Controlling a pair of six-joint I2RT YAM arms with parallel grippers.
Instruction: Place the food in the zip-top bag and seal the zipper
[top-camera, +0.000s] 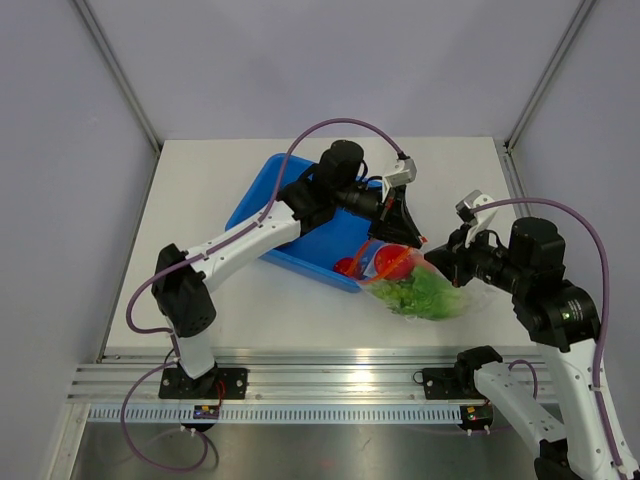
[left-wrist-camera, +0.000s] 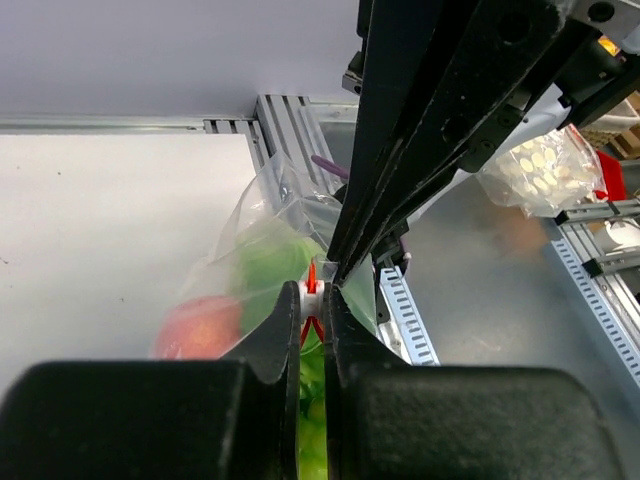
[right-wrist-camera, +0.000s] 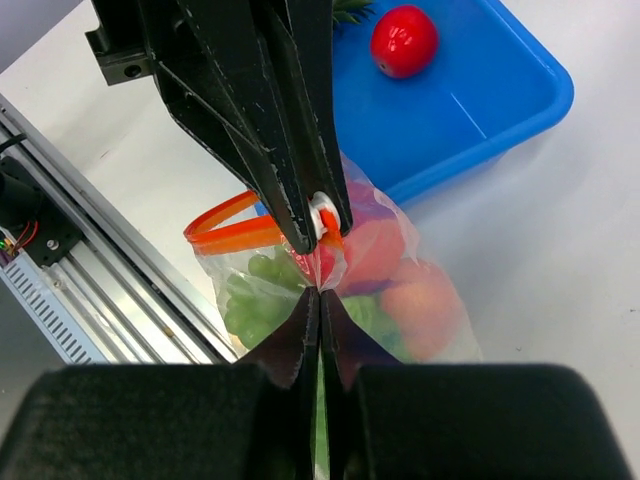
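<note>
A clear bag (top-camera: 420, 298) with an orange zipper (right-wrist-camera: 230, 235) holds green leafy food and red round food, right of the blue tray's front. My left gripper (top-camera: 420, 238) is shut on the zipper slider end (left-wrist-camera: 311, 300) at the bag's top. My right gripper (top-camera: 452, 278) is just right of it, its fingertips close together at the bag's top below the left gripper in the right wrist view; whether bag film is between them is unclear.
The blue tray (right-wrist-camera: 465, 95) holds a red tomato (right-wrist-camera: 403, 40) and a leafy item, partly under my left arm. White table (top-camera: 200, 200) is clear at left and back; metal rails edge the front.
</note>
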